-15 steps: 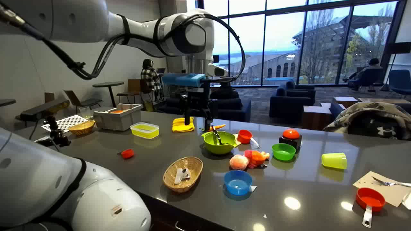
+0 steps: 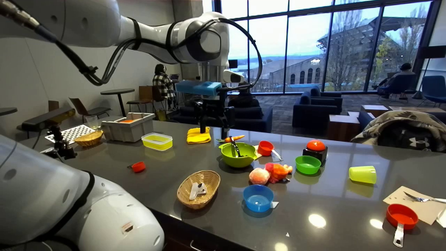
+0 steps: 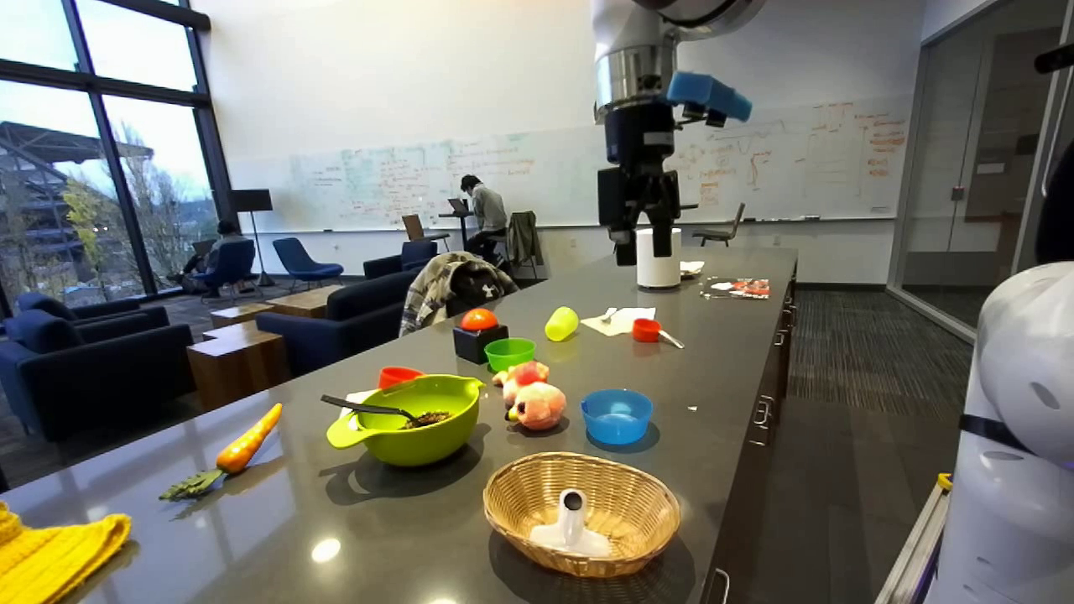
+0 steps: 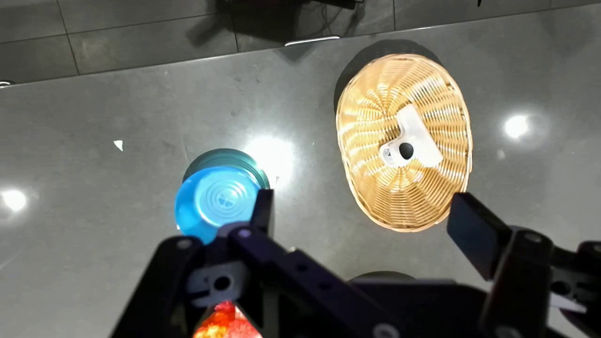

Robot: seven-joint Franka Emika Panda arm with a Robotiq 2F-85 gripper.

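My gripper (image 2: 214,130) hangs above the counter, pointing down. In the wrist view its two fingers (image 4: 474,232) stand wide apart, open, with nothing held between them. Below it in that view, a wicker basket (image 4: 360,186) holds a white clip-like piece (image 4: 419,141). The blue bowl (image 4: 225,197) is empty, partly covered by the left finger. A lime-green bowl (image 3: 423,443) contains some dark bits and a black spoon (image 3: 367,406). Next to it lies a pink and orange plush toy (image 2: 276,172). A carrot (image 3: 248,439) rests on the far side.
A green bowl (image 2: 308,165), a red button on a black box (image 2: 315,145), a yellow cup (image 2: 362,175) and a red cup (image 2: 402,215) stand to the right. Further left are a yellow cloth (image 2: 198,136), a lidded container (image 2: 157,142) and a grey bin (image 2: 129,129). Bare counter surrounds the basket.
The arm and gripper have shifted very slightly up and left in exterior view 1. The objects on the counter look unmoved.
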